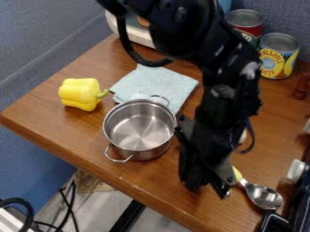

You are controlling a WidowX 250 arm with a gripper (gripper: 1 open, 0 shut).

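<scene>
My black gripper [208,177] is low over the wooden table, just right of a steel pot [140,129] with two handles; whether it is open or shut is hidden by its own body. A metal spoon [262,196] with a yellowish handle lies right of the gripper, partly hidden behind it.
A yellow pepper [80,91] sits at the left, beside a light blue cloth [155,85]. Cans [278,56] stand at the back right, near a small brown bottle [303,89]. The table's front left [49,122] is clear. Dark equipment lines the right edge.
</scene>
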